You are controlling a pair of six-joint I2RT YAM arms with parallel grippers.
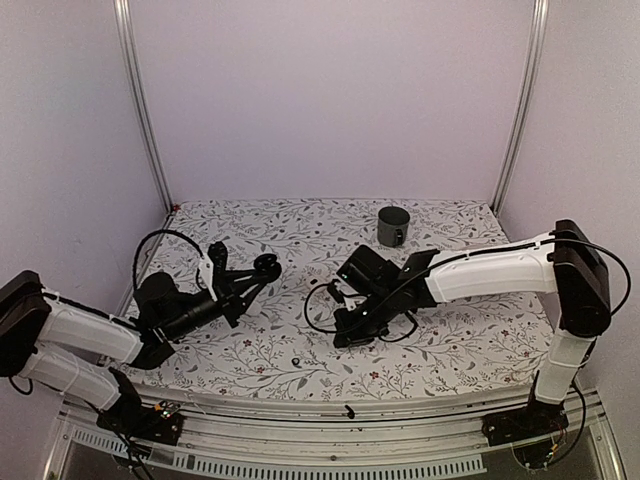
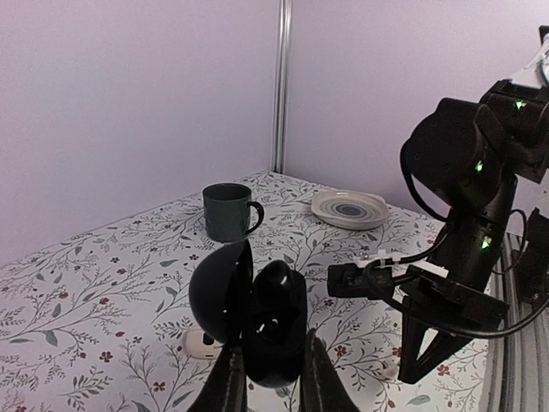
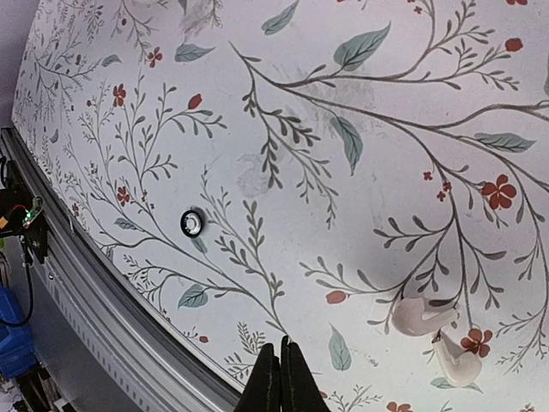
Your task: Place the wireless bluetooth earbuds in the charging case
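Observation:
My left gripper [image 1: 250, 285] is shut on the black charging case [image 2: 225, 296], which is held raised with its lid open; in the left wrist view it fills the space above the fingers. My right gripper is shut, fingertips together over the floral table, with no object visible between them. Two pale earbuds [image 3: 422, 316] lie on the table to the right of its fingers in the right wrist view. A small dark ring [image 3: 191, 222] lies nearer the front edge.
A dark mug [image 1: 393, 227] stands at the back. A pale plate [image 2: 350, 209] sits at the right, and a small pale item [image 2: 197, 343] lies behind the case. The metal rail [image 1: 330, 430] runs along the front edge.

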